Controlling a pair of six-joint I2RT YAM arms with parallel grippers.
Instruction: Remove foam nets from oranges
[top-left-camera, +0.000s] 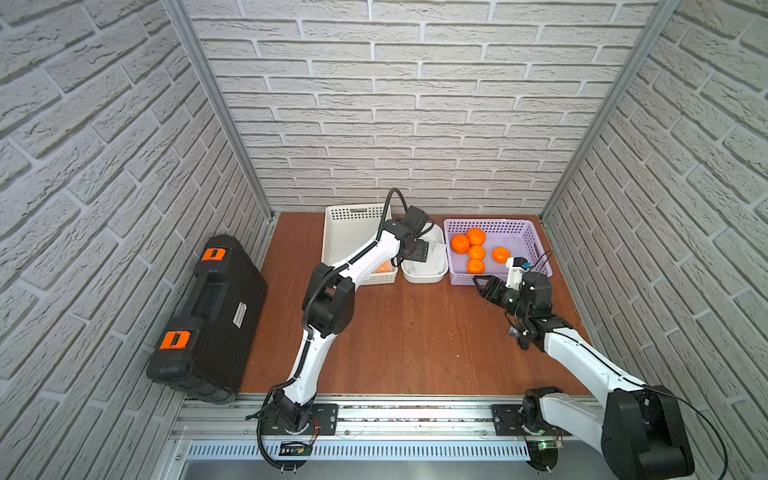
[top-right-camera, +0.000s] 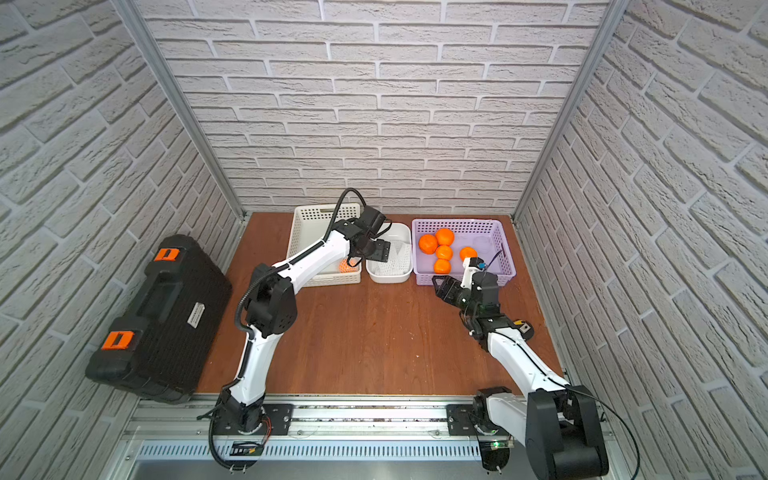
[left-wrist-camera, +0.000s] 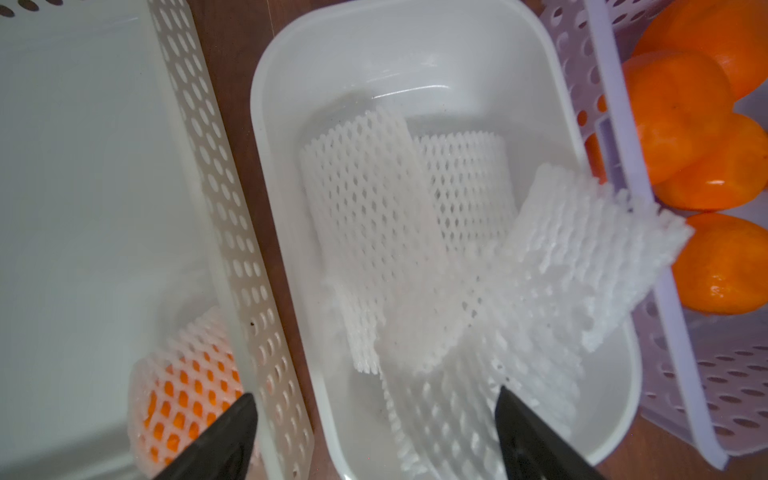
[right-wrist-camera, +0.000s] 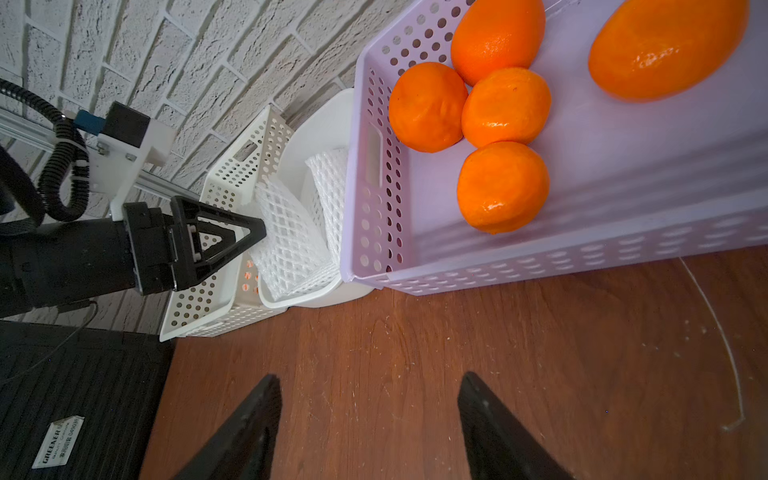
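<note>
My left gripper is part open above the small white tub, its fingers apart. White foam nets lie in the tub. One net leans over the tub's right side, and net material lies close to the right finger; whether they touch I cannot tell. An orange in its foam net sits at the front of the cream basket, partly behind the left finger. Bare oranges rest in the lilac basket. My right gripper is open and empty over the table.
The three containers stand side by side along the back of the brown table, whose middle and front are clear. A black case stands at the left. A small dark object lies beside the right arm.
</note>
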